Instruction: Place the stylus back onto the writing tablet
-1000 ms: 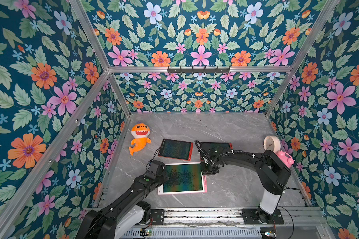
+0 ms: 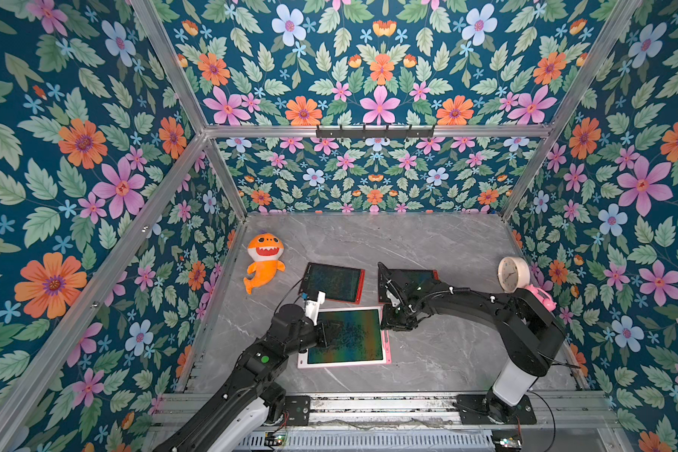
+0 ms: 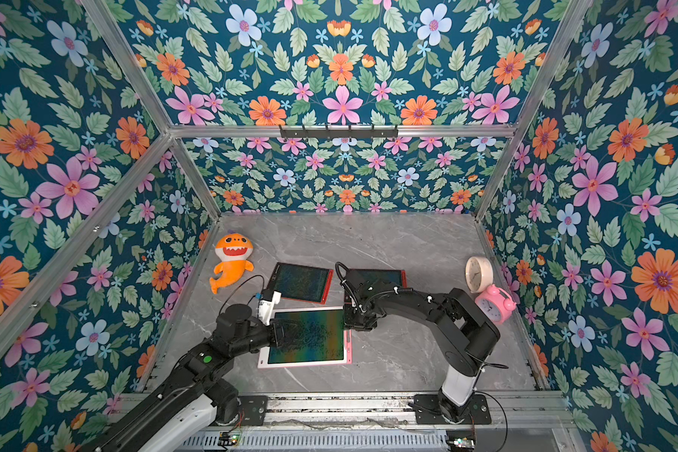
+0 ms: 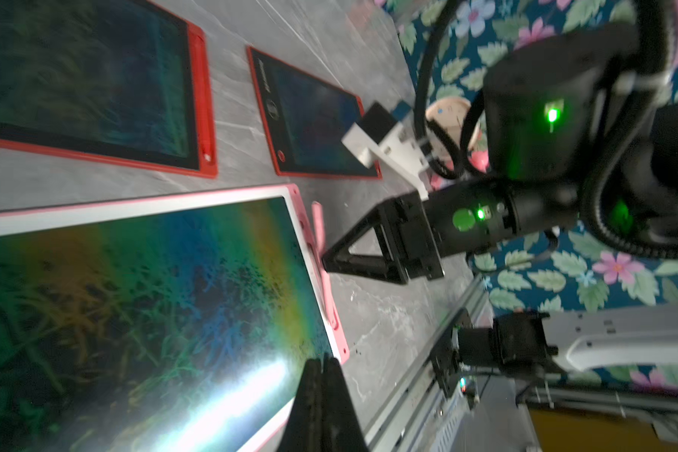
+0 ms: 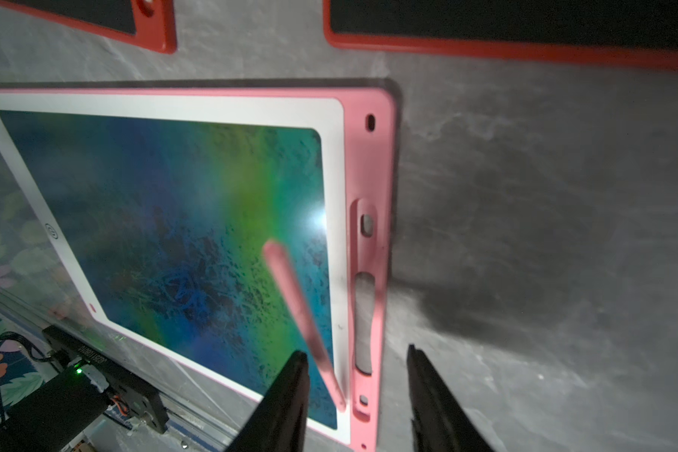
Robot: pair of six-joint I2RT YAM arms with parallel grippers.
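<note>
The white-framed writing tablet with pink edge [image 2: 342,336] lies at the front middle, its pink stylus holder [image 5: 370,173] on the right side. A pink stylus [image 5: 301,316] is tilted over that right edge in the right wrist view, near the holder. My right gripper is open above the edge, its left finger beside the stylus's lower part; the left wrist view shows it from the side, beside the stylus [image 4: 318,218]. My left gripper is shut over the tablet's left part, nothing visible between its fingers.
Two red-rimmed tablets [image 3: 297,280] [image 3: 380,277] lie behind. An orange shark plush [image 3: 232,267] is at the back left, a pink clock [image 3: 493,305] and a beige round object [image 3: 478,275] at the right. Bare table lies right of the white tablet.
My left arm has risen and moved slightly right over the white tablet. My right arm has shifted a little, its gripper staying at the tablet's right edge.
</note>
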